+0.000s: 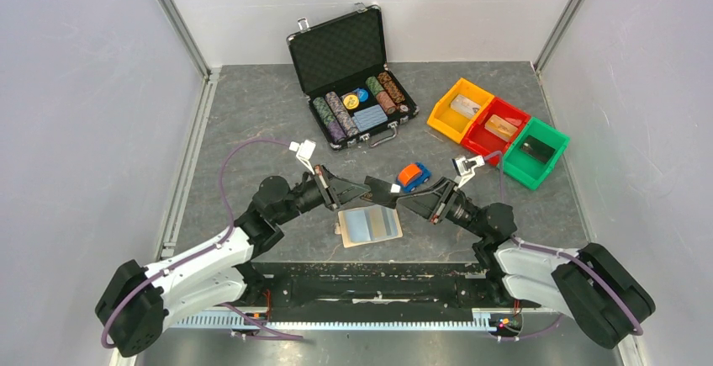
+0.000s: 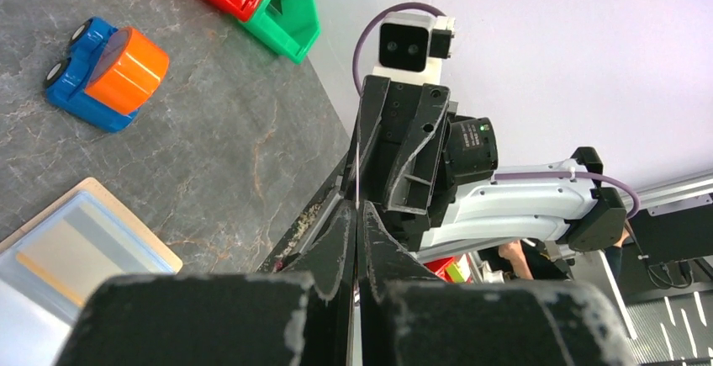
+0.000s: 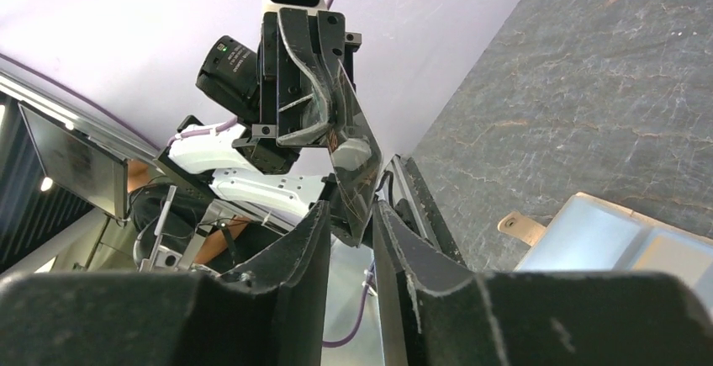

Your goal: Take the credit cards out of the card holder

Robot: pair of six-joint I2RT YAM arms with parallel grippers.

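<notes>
A dark, glossy card (image 1: 381,192) hangs above the table between my two grippers. In the left wrist view the card (image 2: 357,160) shows edge-on, a thin line rising from my left gripper, which is shut on it. In the right wrist view the card (image 3: 353,160) slants down, its lower end between the parted fingers of my right gripper. Those fingers are not visibly clamped on it. On the table below lies the beige card holder (image 1: 371,225) with clear plastic sleeves; no dark card shows in the visible part.
Behind the grippers stands a blue and orange toy truck (image 1: 412,176). Yellow (image 1: 441,116), red (image 1: 479,138) and green (image 1: 525,172) bins, each with something inside, are at the back right. An open poker case (image 1: 340,46) occupies the back. Free table lies left.
</notes>
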